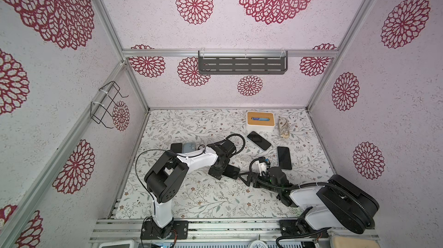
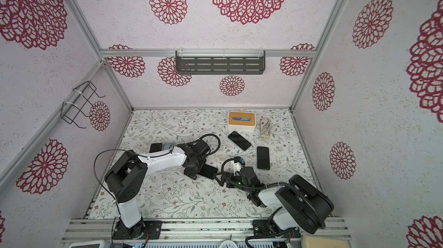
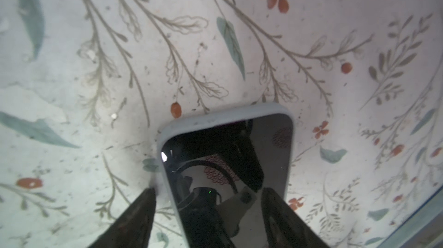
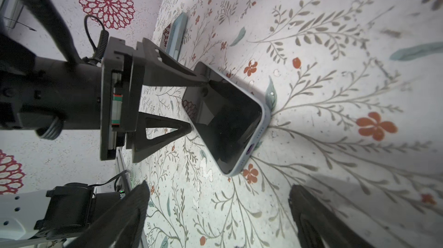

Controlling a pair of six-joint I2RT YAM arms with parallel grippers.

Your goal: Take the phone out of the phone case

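Note:
A black-screened phone (image 3: 221,174) with a pale grey rim lies face up at the table's middle. My left gripper hangs over it, fingers apart on either side of it; in the right wrist view its fingers (image 4: 166,136) reach down onto the phone (image 4: 230,123). Whether a case is on it I cannot tell. My right gripper is low on the table beside the phone's near end, open, with nothing between its fingers.
Two other phones (image 1: 258,140) (image 1: 284,158) lie to the right, a tray (image 1: 260,128) with a blue item at the back, a beige item (image 1: 283,128) beside it. A dark object (image 1: 176,147) and a grey-blue one (image 1: 189,147) lie left. The front table is clear.

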